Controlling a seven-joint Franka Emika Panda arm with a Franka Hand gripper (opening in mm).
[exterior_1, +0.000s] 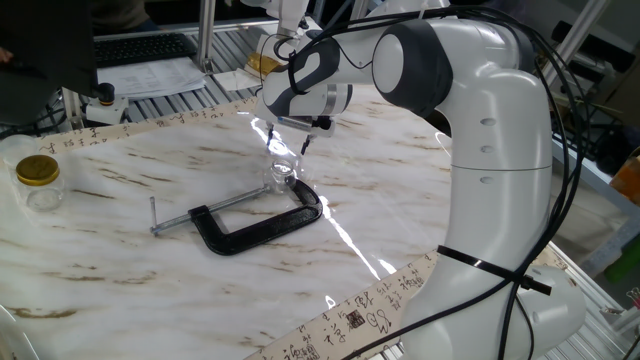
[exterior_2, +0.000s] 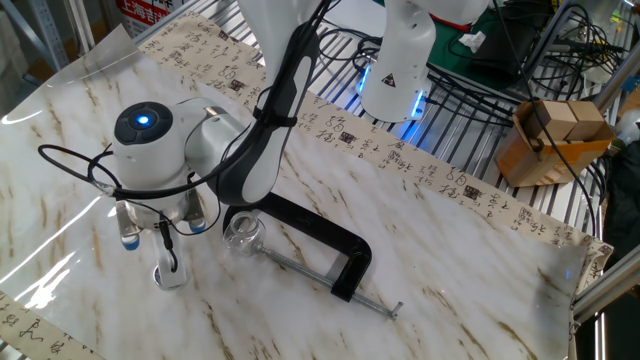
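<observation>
A black C-clamp (exterior_1: 262, 232) with a silver screw lies flat on the marble-patterned table; the other view shows the same clamp (exterior_2: 325, 238) from the opposite side. At one end of its frame is a small clear glass jar (exterior_1: 281, 178), also seen as a round clear jar (exterior_2: 243, 234) beside the clamp's jaw end. Whether jar and clamp touch is hard to tell. My gripper (exterior_1: 288, 141) hangs above the table, pointing down beyond the jar. In the second view the gripper (exterior_2: 163, 230) has its fingers spread apart, with no object visible between them, left of the jar.
A clear jar with a gold lid (exterior_1: 39, 183) stands at the table's left edge, near another clear container (exterior_1: 19, 150). A keyboard (exterior_1: 143, 48) and papers lie behind the table. A cardboard box (exterior_2: 553, 145) sits off the table. Much of the tabletop is bare.
</observation>
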